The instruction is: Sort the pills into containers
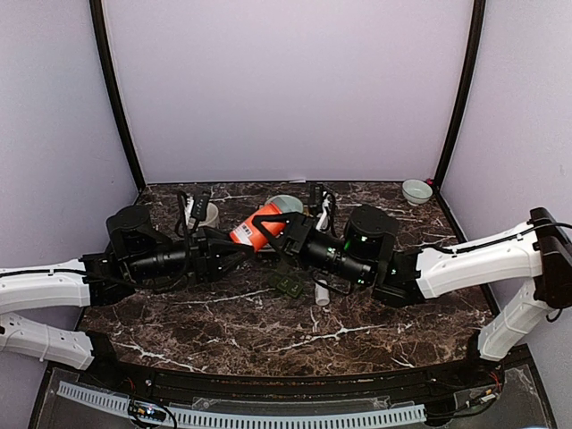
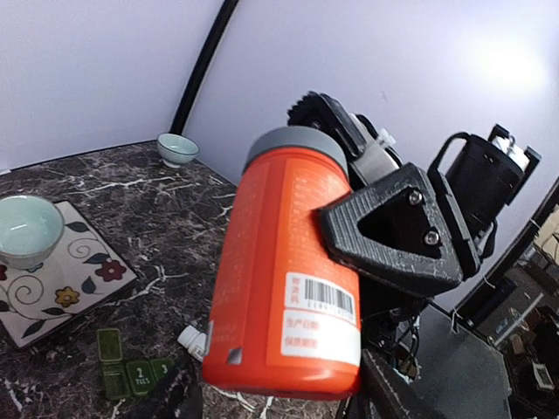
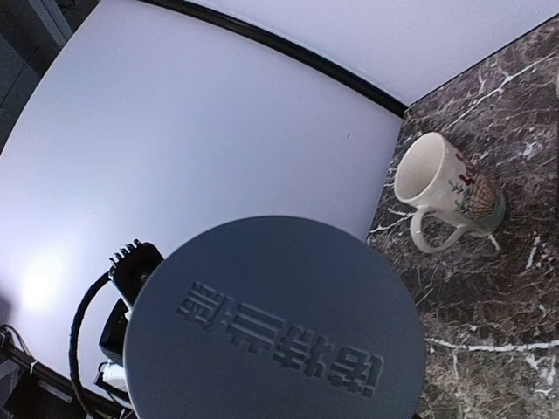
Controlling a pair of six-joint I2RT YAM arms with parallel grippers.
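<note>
An orange-red bottle [image 1: 254, 231] with a grey cap hangs tilted in the air between my two grippers. My left gripper [image 1: 239, 248] is shut on its lower end. Around the upper part stands my right gripper [image 1: 275, 231], its fingers partly open; one of its fingers [image 2: 384, 231] lies alongside the bottle's wall in the left wrist view. The flat grey cap [image 3: 275, 323] fills the lower middle of the right wrist view, hiding that gripper's fingers there. On the table below are a green pill organizer [image 2: 140, 377] and a small white bottle [image 1: 322, 293].
A pale bowl [image 2: 31, 229] stands on a flowered tile [image 2: 96, 275]. Another bowl [image 1: 417, 191] is at the back right. The patterned mug [image 3: 454, 188] stands beyond my left gripper. The front of the marble table is clear.
</note>
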